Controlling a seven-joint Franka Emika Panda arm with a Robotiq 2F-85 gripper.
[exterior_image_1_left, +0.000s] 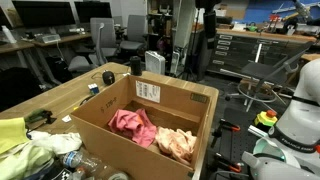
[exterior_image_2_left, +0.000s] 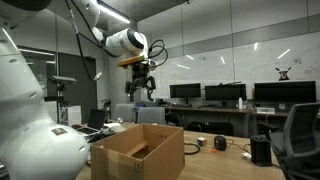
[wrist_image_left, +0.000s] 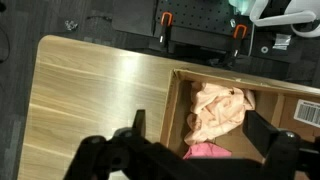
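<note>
My gripper stands open with its dark fingers far apart and nothing held between them. In exterior view 2 it hangs high above the open cardboard box. Inside the box in exterior view 1 lie a bright pink cloth and, to its right, a crumpled pale pink cloth. The wrist view looks down on the pale pink cloth, with the bright pink cloth below it, partly hidden by the gripper.
Left of the box in exterior view 1 are a yellow-green cloth, a white cloth and a clear bottle. A dark cylinder stands behind the box. Bare wooden table shows beside it in the wrist view.
</note>
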